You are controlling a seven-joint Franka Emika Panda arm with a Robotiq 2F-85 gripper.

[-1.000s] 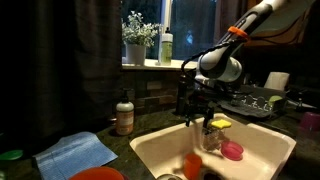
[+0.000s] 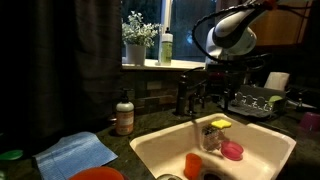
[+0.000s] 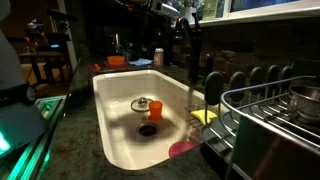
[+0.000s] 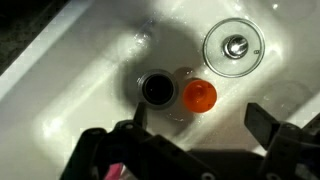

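Over the sink my gripper hangs open, its two dark fingers spread wide with nothing between them. Below it in the wrist view, a small orange cup (image 4: 199,96) rests on the sink floor beside the dark drain (image 4: 158,88). A round clear lid with a metal knob (image 4: 234,47) lies close by. Exterior view 2 shows the same orange cup (image 3: 157,111) and lid (image 3: 140,104) inside the white basin (image 3: 112,127). In exterior view 1 the cup (image 2: 193,165) is well below the arm; the fingertips are hard to make out against the dark backdrop.
A pink bowl (image 2: 232,150) sits in the sink, with a yellow sponge (image 2: 221,124) near the back wall. Soap bottle (image 2: 124,114), blue cloth (image 2: 75,156) and red dish (image 2: 98,173) occupy the left counter. A wire dish rack (image 3: 265,100) borders the basin.
The arm has risen and shifted right in exterior view 1, away from the sink floor. The orange cup, pink bowl and sponge look to be in the same places.
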